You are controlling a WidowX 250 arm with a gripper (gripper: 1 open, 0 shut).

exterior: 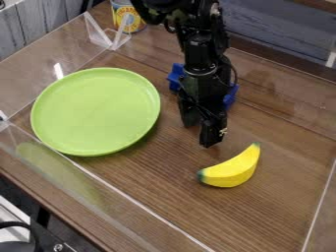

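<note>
The black arm reaches down from the top centre, with its open gripper (199, 131) low over the wooden table, right of a green plate (96, 106). A blue object (176, 75) lies behind the gripper, partly hidden by it. A yellow banana (230, 167) lies in front of the gripper to the right, apart from it.
A can (126, 15) stands at the back left near a transparent rim. The table (276, 128) is otherwise clear on the right and in front of the plate. A wall edge runs along the back right, and a black cable is at the lower left.
</note>
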